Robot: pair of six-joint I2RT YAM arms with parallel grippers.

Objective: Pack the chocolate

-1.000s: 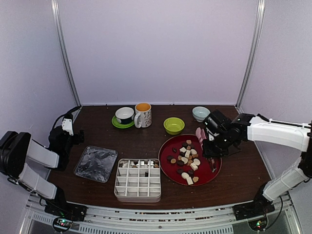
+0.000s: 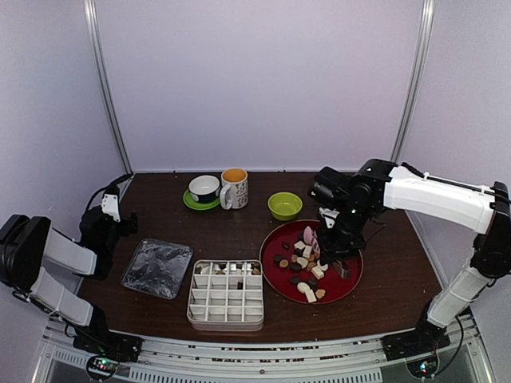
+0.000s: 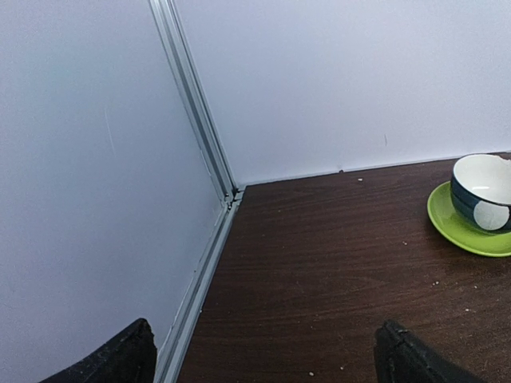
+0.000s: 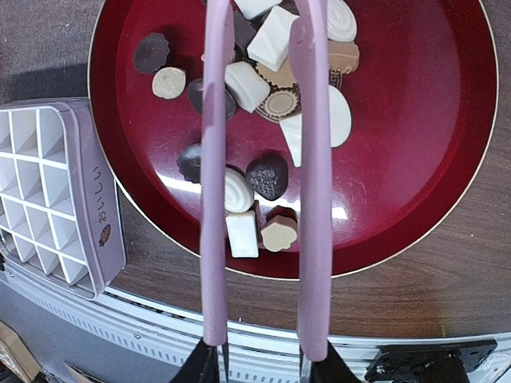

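A red plate point(image 2: 347, 283) holds assorted dark, tan and white chocolates, among them a dark heart point(image 4: 267, 175) and a white rectangle point(image 4: 242, 234). The white compartment box point(image 2: 225, 303) stands left of it, a few pieces in its back cells. A clear lid point(image 2: 156, 268) lies further left. My right gripper hangs over the plate, its long pink fingers part open above the pieces; whether anything is between the tips is unclear. My left gripper point(image 2: 128, 225) is at the table's left edge, open and empty, facing bare wood.
A green bowl point(image 2: 285, 207), an orange-rimmed mug point(image 2: 235, 193) and a cup point(image 3: 487, 212) on a green saucer point(image 3: 447, 227) stand along the back. The rear left of the table is clear.
My right arm has shifted left and up over the plate, now hiding the pale blue bowl at the back. The left arm has not moved.
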